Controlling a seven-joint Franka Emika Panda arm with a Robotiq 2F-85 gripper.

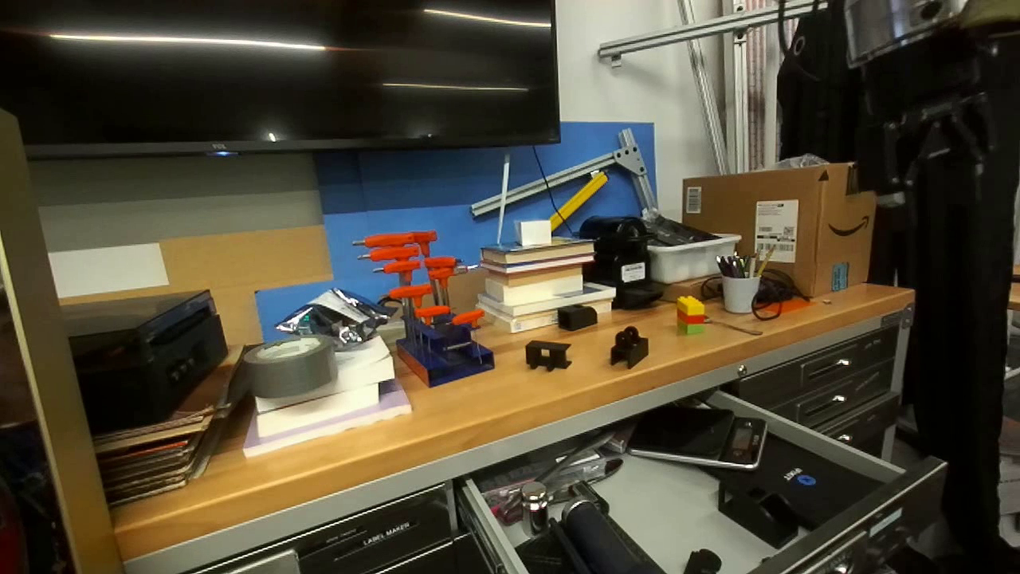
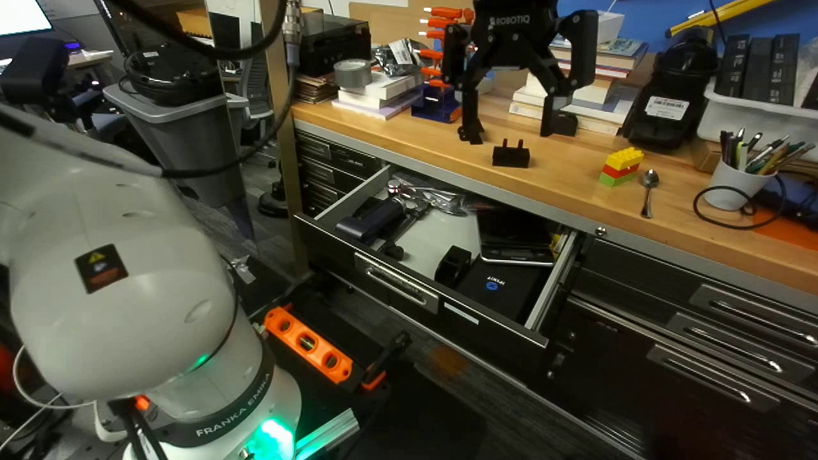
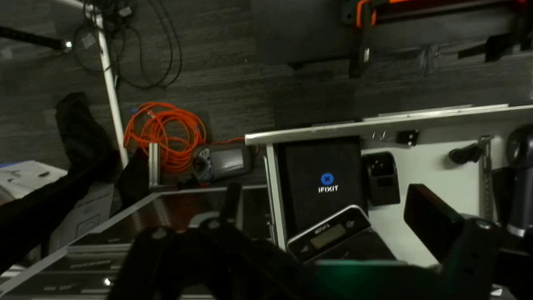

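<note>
My gripper [image 2: 512, 131] stands open, its two black fingers wide apart and nothing held between them. In exterior view 1 the dark gripper hangs at the upper right, in front of the black curtain. The wrist view has it above the open drawer [image 3: 419, 119], with one finger pad [image 3: 433, 220] over the drawer's interior. Inside the drawer lie a black iFixit case [image 3: 320, 165], a scale [image 3: 330, 235] and a black holder [image 3: 382, 177]. On the bench are small black parts [image 1: 547, 355], a stack of coloured toy bricks [image 1: 690, 316] and a spoon [image 2: 648, 191].
A hex-key stand [image 1: 445, 352] with orange handles, book stacks [image 1: 540, 287] and a pen cup [image 1: 740, 292] line the bench. A cardboard box [image 1: 813, 229] stands at its far end. The drawer juts out from the bench; the front bench strip is mostly clear.
</note>
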